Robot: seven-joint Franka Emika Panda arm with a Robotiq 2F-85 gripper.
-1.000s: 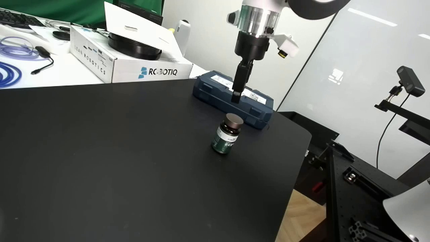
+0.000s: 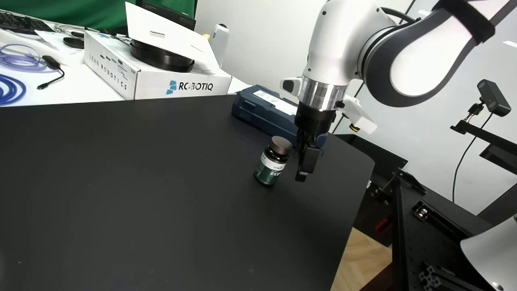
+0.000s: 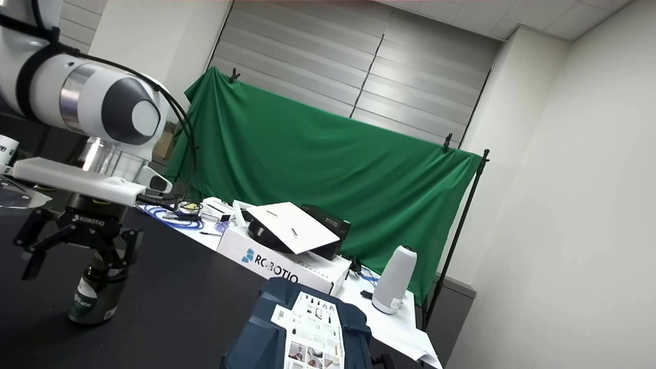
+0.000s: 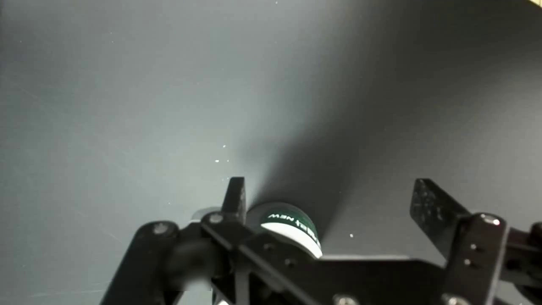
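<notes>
A small dark bottle (image 2: pixel 271 169) with a brown cap and a green and white label stands upright on the black table. Close by its right side in exterior view 1, my gripper (image 2: pixel 301 177) points down at low height. Exterior view 2 shows the gripper (image 3: pixel 73 265) with its fingers spread wide, one of them in front of the upper part of the bottle (image 3: pixel 92 301). From the wrist, part of the bottle's label (image 4: pixel 292 223) shows near the left finger (image 4: pixel 234 198), mostly covered by the gripper's linkage. No object is held in the open fingers.
A dark blue case (image 2: pixel 264 109) lies on the table behind the bottle. Farther back, a white Robotiq box (image 2: pixel 181 86) sits on a white table. The black tabletop (image 2: pixel 135 194) is bare to the left, and its right edge (image 2: pixel 356 213) is near the gripper.
My gripper has come down and a little to the right in exterior view 1, from in front of the blue case to beside the bottle. The bottle has not moved.
</notes>
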